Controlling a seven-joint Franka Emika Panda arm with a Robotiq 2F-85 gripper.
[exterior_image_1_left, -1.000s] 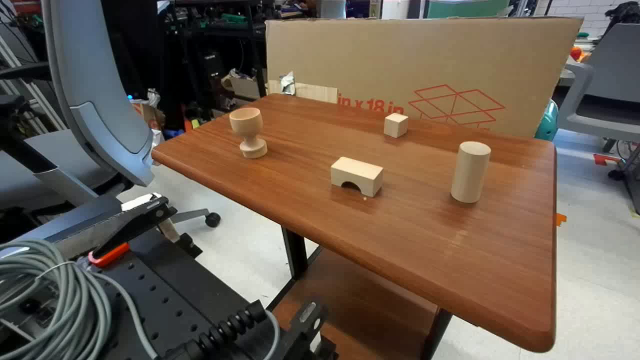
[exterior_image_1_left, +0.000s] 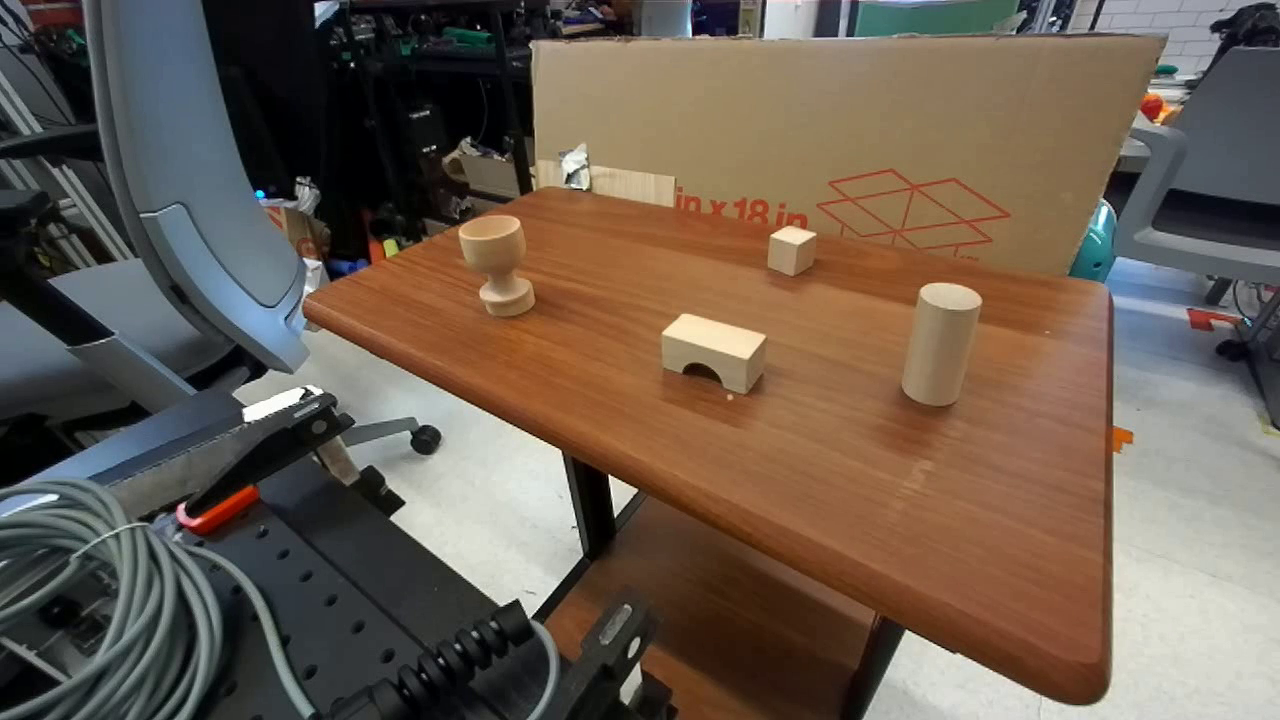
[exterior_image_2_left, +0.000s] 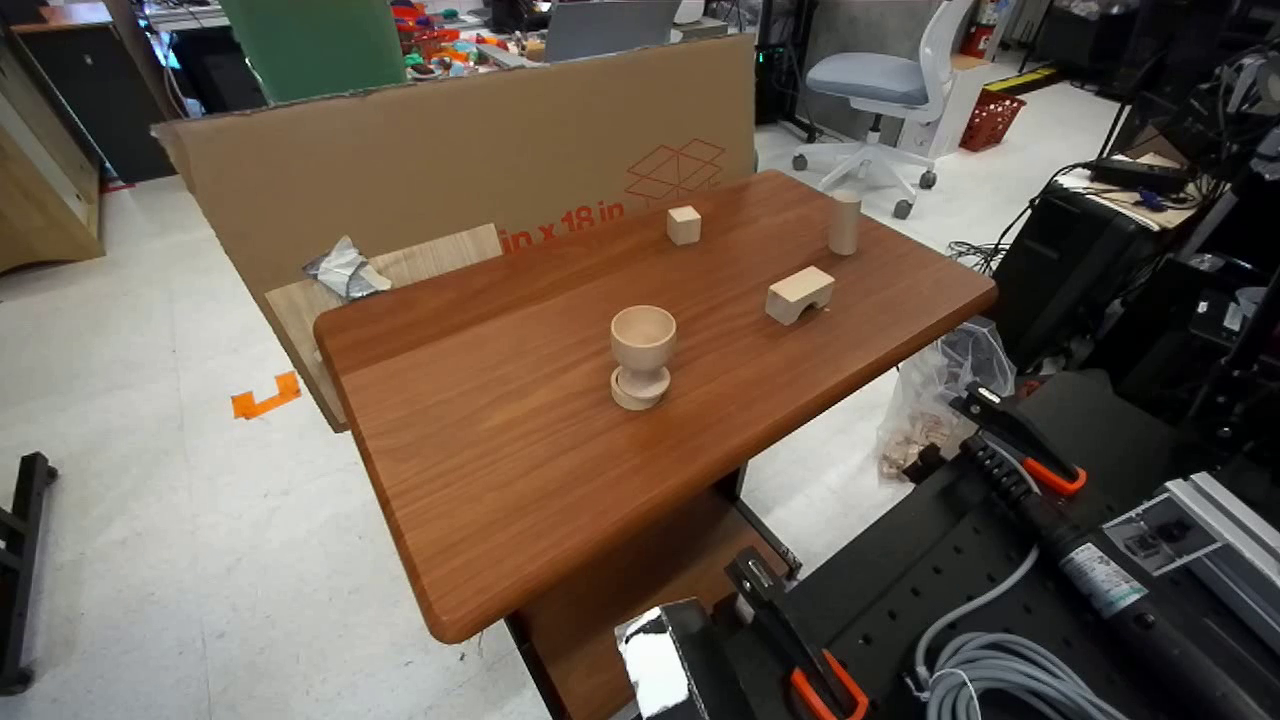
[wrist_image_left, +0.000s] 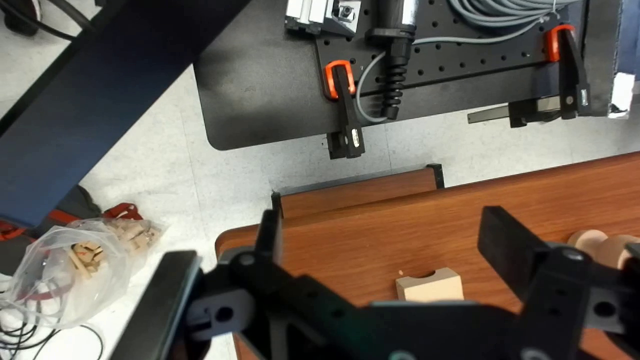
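Four pale wooden pieces stand apart on the brown table (exterior_image_1_left: 672, 444). A goblet-shaped cup (exterior_image_1_left: 492, 246) is upright at the left in exterior view 1, and a tall cylinder (exterior_image_1_left: 942, 344) is upright at the right. Between them lies an arch block (exterior_image_1_left: 714, 349), cut-out side down, with a small cube (exterior_image_1_left: 792, 251) behind it. In the wrist view my gripper is open, its two black fingers wide apart and nothing between them. Below that gap the arch block (wrist_image_left: 432, 286) shows partly, and the cup (wrist_image_left: 603, 246) is partly hidden behind the right finger. Neither exterior view shows the gripper.
A cardboard sheet (exterior_image_1_left: 720, 114) stands along the table's far side. Facing the near edge is a black perforated bench (exterior_image_2_left: 894, 624) with clamps and coiled grey cable (exterior_image_2_left: 1020, 672). Bare tabletop lies between the wooden pieces. A grey chair (exterior_image_1_left: 198, 180) is near the left end.
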